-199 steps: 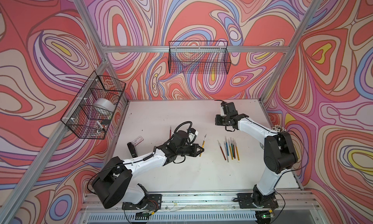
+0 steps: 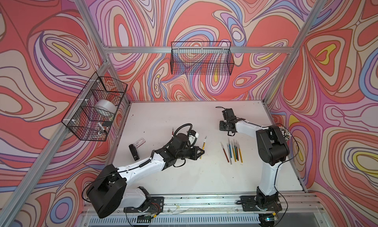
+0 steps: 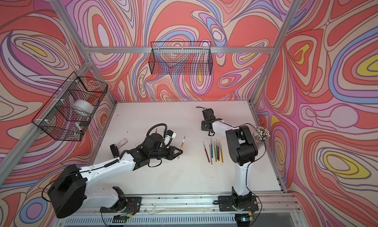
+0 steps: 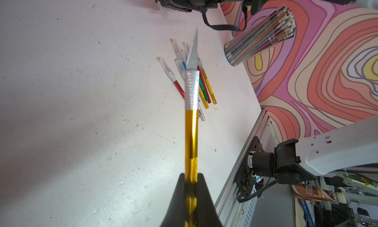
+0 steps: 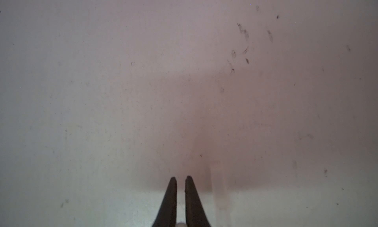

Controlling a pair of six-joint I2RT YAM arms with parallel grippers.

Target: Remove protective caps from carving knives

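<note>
A gold carving knife [image 4: 191, 126] with a bare blade is held upright in the left wrist view, and my left gripper is shut on its handle. Low over the back right of the table, my right gripper stands slightly open, with a narrow empty gap at its tips. A pale translucent cap [image 5: 218, 183] lies on the table just right of those fingers, apart from them. Several capped knives, such as a red one [image 2: 225, 153], lie in a row at the right centre. Behind the left arm, another red knife [image 2: 172, 131] is partly hidden.
A clear cup of knives [image 4: 259, 36] stands at the right edge. A black object [image 2: 133, 152] and a small labelled item [image 2: 139, 142] lie at the left. The back centre and front of the table are clear.
My right gripper has come down a little and the right arm has drawn in to the left. The left gripper, with the gold knife, has shifted slightly left.
</note>
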